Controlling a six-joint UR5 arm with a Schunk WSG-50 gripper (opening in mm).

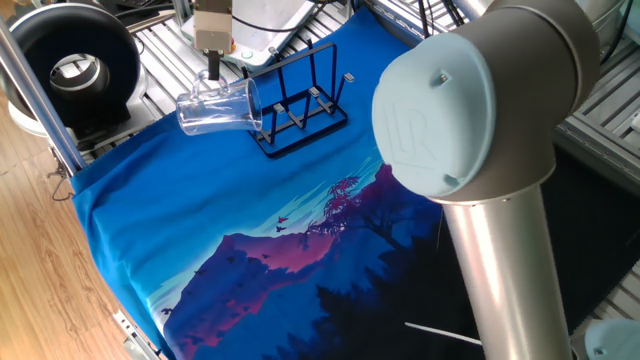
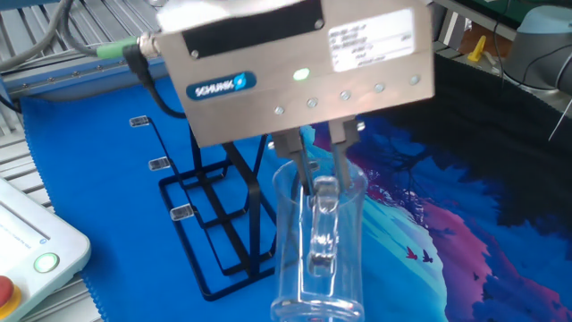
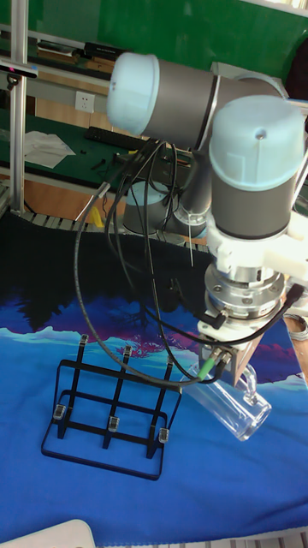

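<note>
A clear glass mug (image 1: pixel 222 110) is held in the air on its side beside the black wire rack (image 1: pixel 300 120), its handle (image 2: pixel 323 234) facing up towards my gripper (image 2: pixel 326 188). My gripper is closed on the handle's upper end, with its two dark fingers (image 2: pixel 343 152) gripping it from both sides. In exterior view 1 one end of the mug overlaps the rack's near left edge. Exterior view 3 has the mug (image 3: pixel 235 411) just right of the rack (image 3: pixel 109 411), partly covered by the gripper body. Nothing hangs on the rack.
A blue printed cloth (image 1: pixel 200 200) covers the table and is clear in front of the rack. A pale control pendant (image 2: pixel 40 255) with a red button lies on the rack's far side. Loose cables (image 3: pixel 82 274) loop from the arm.
</note>
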